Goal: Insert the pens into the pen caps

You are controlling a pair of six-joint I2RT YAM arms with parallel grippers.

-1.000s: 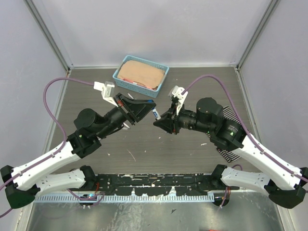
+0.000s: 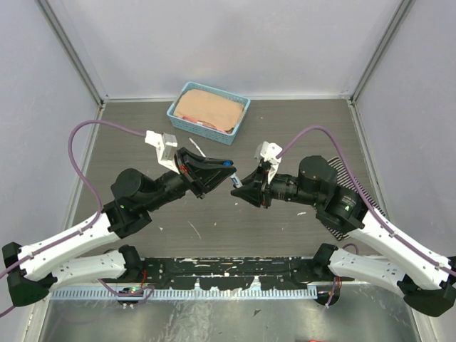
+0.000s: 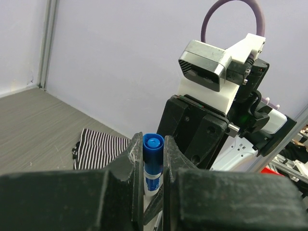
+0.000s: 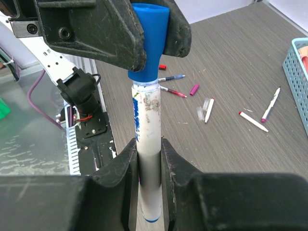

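Above the middle of the table both arms meet at one blue-and-white pen. Its white body [image 4: 149, 159] stands nearly upright in the right wrist view, and my right gripper is shut on it. The blue cap [image 4: 156, 33] sits over the pen's upper end, with my left gripper shut on it. In the left wrist view the cap's open-looking top end faces the camera. Cap and body line up and touch; how deep the tip is inside is hidden.
Loose pens and caps lie on the table, among them a red-tipped white pen [image 4: 253, 121], a magenta cap [image 4: 194, 89] and a blue pen [image 4: 172, 77]. A light-blue basket [image 2: 209, 132] stands at the back. A striped cloth [image 2: 342, 192] lies on the right.
Both grippers have shifted slightly to the right and a little toward the front, staying together at the pen. Neither has let go.
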